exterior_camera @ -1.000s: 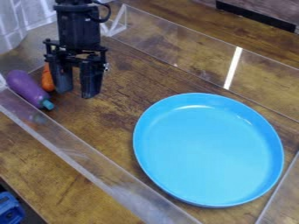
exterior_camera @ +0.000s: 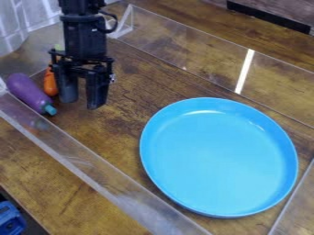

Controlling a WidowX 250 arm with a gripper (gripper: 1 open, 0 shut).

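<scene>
My black gripper [exterior_camera: 83,92] hangs in the upper left, low over the wooden table, its two fingers apart with nothing visible between them. A purple toy [exterior_camera: 29,92], eggplant-like, lies just left of it, and an orange carrot-like toy [exterior_camera: 50,81] is partly behind it. A large blue plate [exterior_camera: 218,156] lies at the right, well apart from the gripper.
Clear plastic walls border the table [exterior_camera: 123,138]. A blue object [exterior_camera: 7,220] is at the bottom left corner, outside the wall. The wood between the gripper and the plate is clear.
</scene>
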